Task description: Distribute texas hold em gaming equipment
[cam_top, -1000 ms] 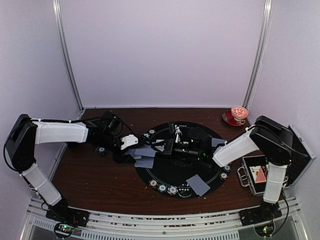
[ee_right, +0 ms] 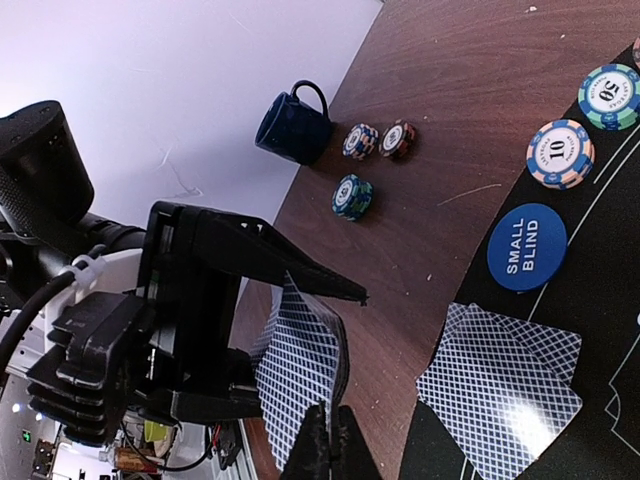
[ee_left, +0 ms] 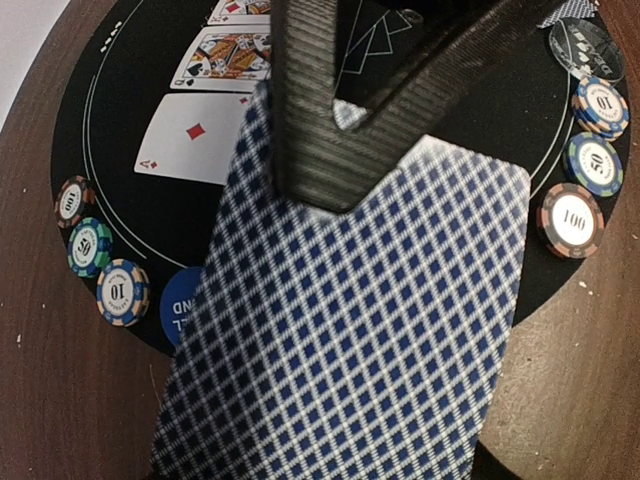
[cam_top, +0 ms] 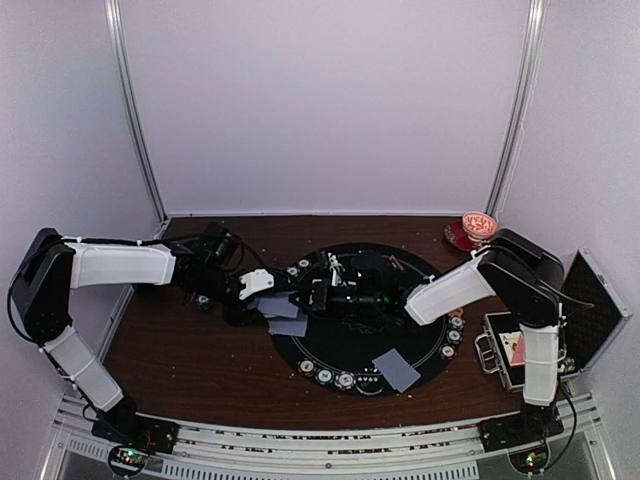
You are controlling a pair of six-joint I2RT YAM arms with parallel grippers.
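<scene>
A deck of blue-and-white checked cards (ee_left: 340, 330) fills the lower middle of the left wrist view. In the right wrist view the same deck (ee_right: 298, 370) is raised off the table, between the fingers of my left gripper. My right gripper is shut at the deck's edge; its ribbed finger (ee_left: 308, 130) overlies the far end of the deck. I cannot tell whether a card is pinched there. Face-down cards (ee_right: 500, 390) lie on the black mat (cam_top: 345, 365) beneath, near the blue small blind disc (ee_right: 527, 246). Another pair of cards (cam_top: 397, 370) lies at the front.
Face-up cards (ee_left: 195, 140) lie in a row on the mat. Poker chips (ee_left: 123, 292) ring its edge. Loose chips (ee_right: 352, 197) and a blue mug (ee_right: 294, 128) stand at the left. A cup (cam_top: 479, 226) and an open case (cam_top: 500, 345) are at the right.
The right arm has moved left and slightly forward, bringing its gripper to the deck. The left arm has barely moved.
</scene>
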